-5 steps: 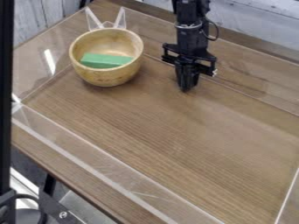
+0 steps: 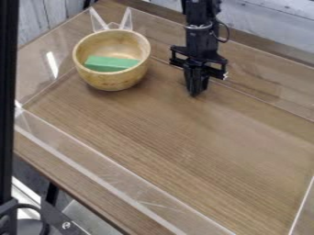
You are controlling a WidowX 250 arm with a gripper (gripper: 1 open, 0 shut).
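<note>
The black robot arm comes down from the top centre, and its gripper (image 2: 194, 84) is low over the wooden table, right of a tan bowl (image 2: 123, 48). Its fingertips look close together at or near the table surface, with nothing visible between them. A green block (image 2: 113, 63) lies inside the bowl, toward its front left.
The table (image 2: 172, 165) is bare across the front and right. A white pointed object (image 2: 108, 18) sits behind the bowl. Black cables or parts (image 2: 18, 218) are at the lower left edge, and a pale wall runs along the back right.
</note>
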